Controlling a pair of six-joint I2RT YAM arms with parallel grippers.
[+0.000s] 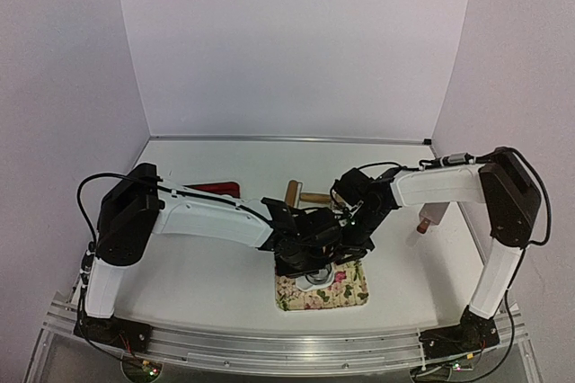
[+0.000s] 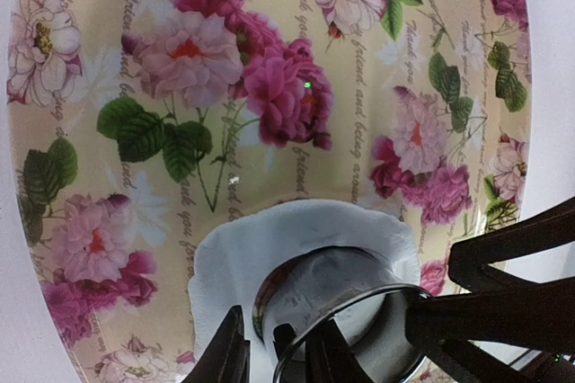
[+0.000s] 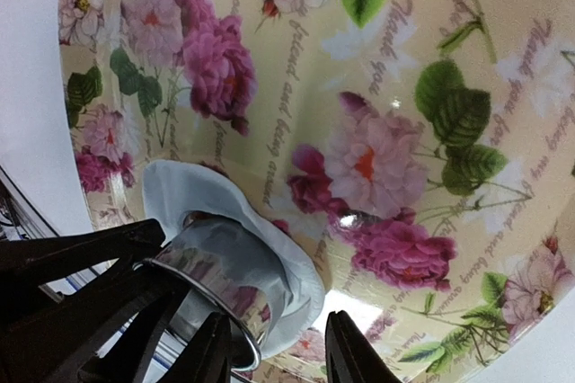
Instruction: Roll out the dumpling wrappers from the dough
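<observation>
A white dough sheet (image 2: 225,275) lies flat on the floral mat (image 1: 296,298), with a steel ring cutter (image 2: 328,271) (image 3: 225,257) standing on it. In the left wrist view my left gripper is at the cutter, its fingers apart on either side of the near rim; whether it grips is unclear. My right gripper is open beside the cutter and dough in the right wrist view, one finger near the rim. Each gripper reaches into the other's wrist view. The top view mostly hides both behind the arms.
A wooden rolling pin lies behind the mat. A red tray (image 1: 207,187) is at the back left, partly behind the left arm. A bottle-like object (image 1: 433,212) is at the right. The front left of the table is clear.
</observation>
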